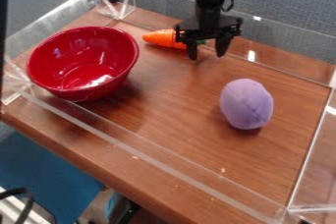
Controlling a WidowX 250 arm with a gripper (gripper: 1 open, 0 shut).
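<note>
My black gripper (pixel 207 41) is low over the back of the wooden table, at the right end of an orange carrot (pixel 167 38), which lies behind it and is partly hidden. Whether its fingers are open or closed on anything is hard to make out. A red bowl (pixel 82 57) sits at the left, and a pale purple, rounded object (pixel 247 104) rests on the right half of the table.
Clear plastic walls edge the wooden table (pixel 178 144). The middle and front of the surface are bare. Blue material and some hardware lie below the front left edge.
</note>
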